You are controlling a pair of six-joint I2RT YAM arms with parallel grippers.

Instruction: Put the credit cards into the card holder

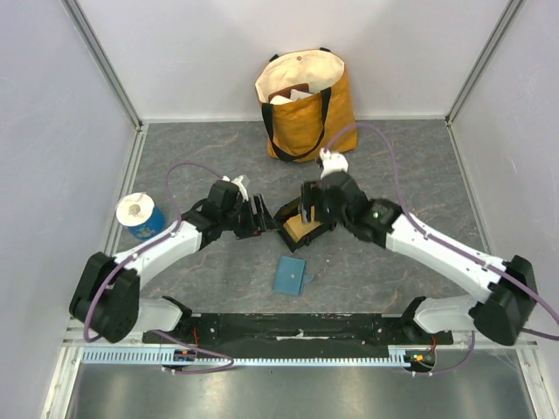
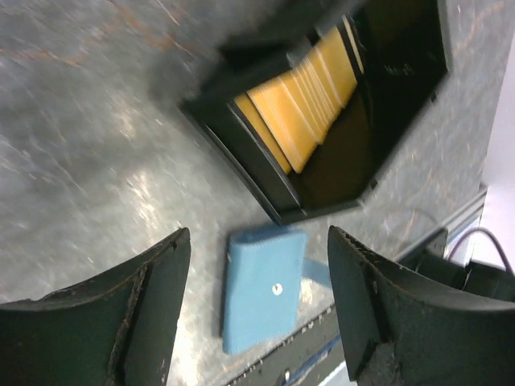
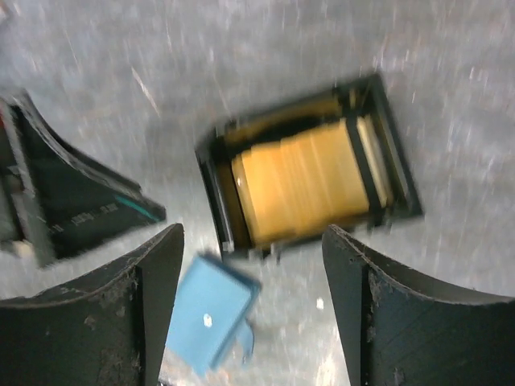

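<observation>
The blue card holder (image 1: 289, 275) lies flat on the grey table, with a lighter blue piece (image 2: 316, 272) sticking out at its side. No separate credit card can be made out. My left gripper (image 1: 264, 216) stands open at the left end of the black box (image 1: 288, 209), its fingers apart and empty. Over that box hangs my right gripper (image 1: 308, 202), its fingers (image 3: 165, 269) also well apart with nothing between them. One dark finger of the left gripper shows at the left of the right wrist view. Neither gripper touches the card holder.
Inside the black box sits a tan insert (image 3: 302, 181). A mustard bag (image 1: 306, 105) stands at the back wall, and a blue-wrapped roll (image 1: 140, 216) at the left edge. Bare table extends on both sides of the box.
</observation>
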